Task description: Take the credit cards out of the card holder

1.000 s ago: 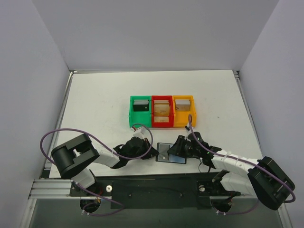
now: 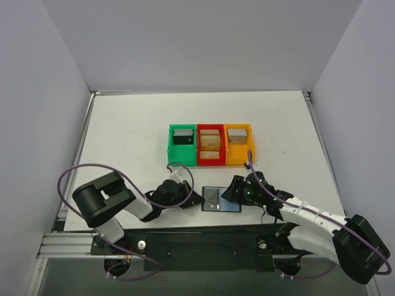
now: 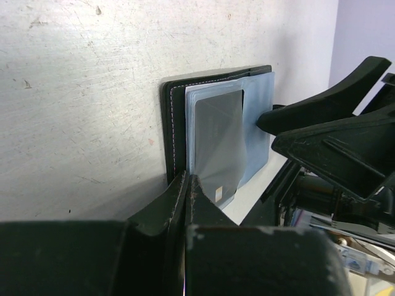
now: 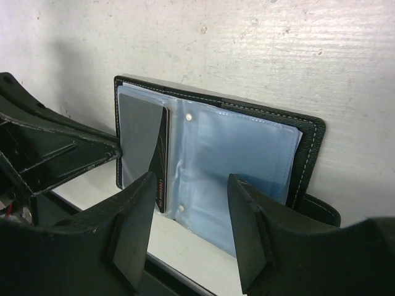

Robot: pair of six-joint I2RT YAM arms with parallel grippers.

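The black card holder point(image 4: 308, 132) lies spread open on the table, with clear bluish sleeves on both halves. A dark grey card point(image 4: 143, 132) sits in the sleeves on the left half, and its black strip with gold print shows at the sleeve's inner edge. At the holder's left edge my left gripper is shut on that edge; its tips hide exactly which layers are pinched. Above the right half's blue sleeve point(image 4: 247, 157), my right gripper stands open, nothing between its fingers.
Behind the holder stand green point(image 2: 182, 153), red point(image 2: 212, 162) and yellow point(image 2: 238, 155) bins, each with small boxes inside. White table surface is free left and right of them. The front table edge is close to the holder.
The holder and my left gripper have shifted slightly left. My right gripper has moved a little to the right over the holder. The bins have stayed put.
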